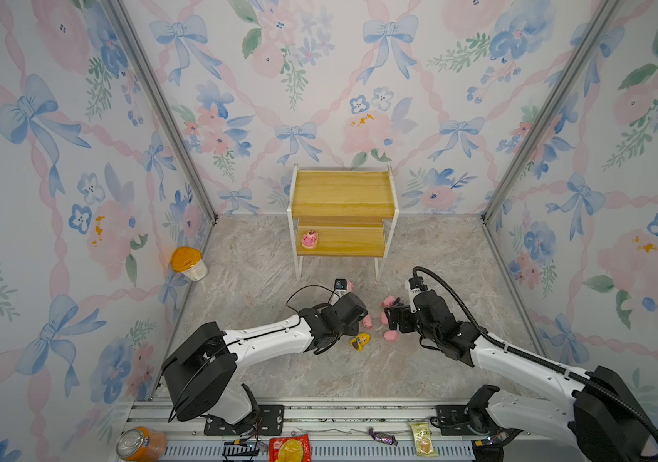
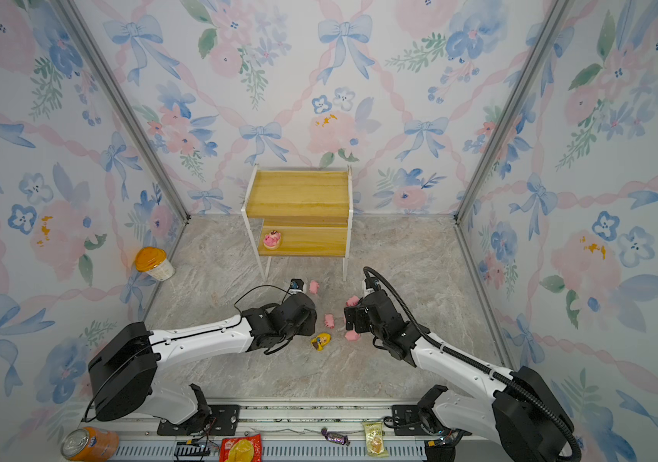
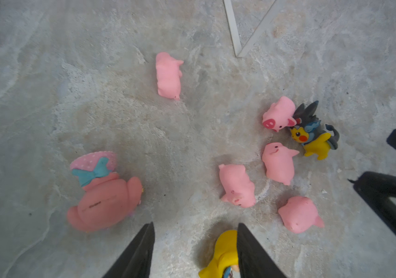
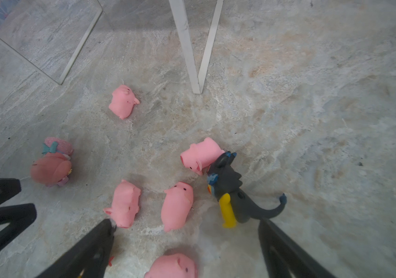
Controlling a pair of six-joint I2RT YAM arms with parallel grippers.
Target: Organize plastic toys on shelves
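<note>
Several pink pigs lie on the marble floor, one near a yellow toy, another touching a dark figure with yellow parts. A larger pink figure lies at the left in the left wrist view. A pink toy sits on the lower shelf. My left gripper is over the toys, its fingers apart with no toy held. My right gripper is open above the right-hand pigs and the dark figure, holding nothing.
The white-framed shelf unit stands at the back, its top bare. An orange-lidded tub is at the left. Floor is clear either side of the shelf. The two arms are close together.
</note>
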